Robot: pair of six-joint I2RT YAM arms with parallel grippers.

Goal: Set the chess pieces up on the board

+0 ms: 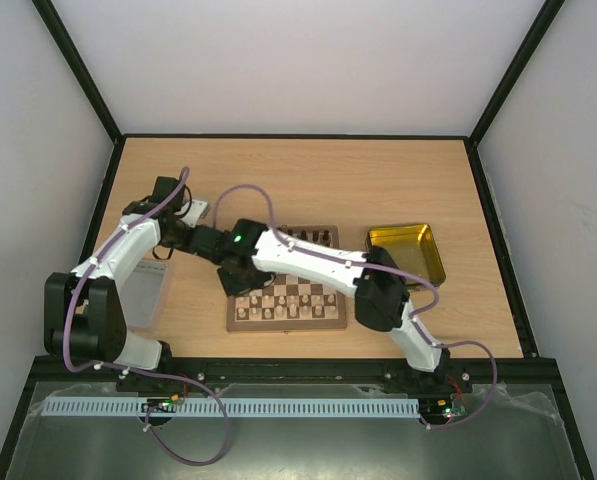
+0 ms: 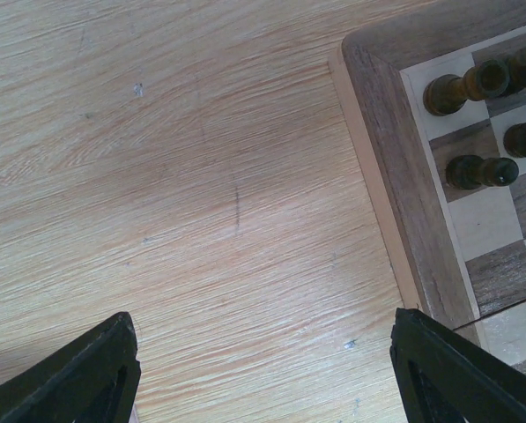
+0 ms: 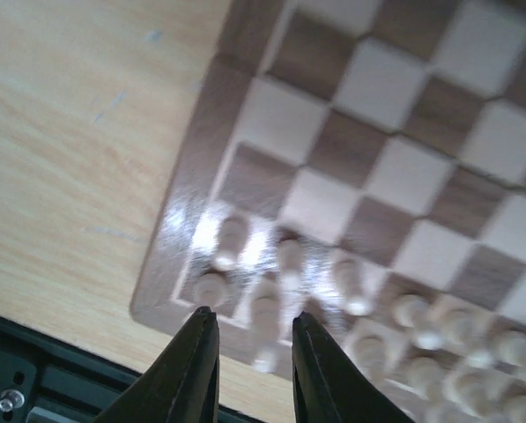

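Observation:
The wooden chessboard [image 1: 342, 305] lies mid-table with dark pieces [image 2: 524, 139] along its far side and light pieces [image 1: 293, 310] in two rows along its near side. In the blurred right wrist view, a light piece [image 3: 211, 289] stands upright in the near-left corner square, a light pawn [image 3: 232, 242] in front of it. Above that corner hovers my right gripper, open, fingers apart and clear of the pieces, holding nothing. My left gripper is wide open and empty over bare table left of the board.
A gold tray [image 1: 406, 266] sits at the right and looks empty. At the left, a pale tray [image 1: 143, 293] lies partly under the left arm. Bare table [image 1: 308, 180] stretches behind the board. My right arm crosses over the board and hides its middle.

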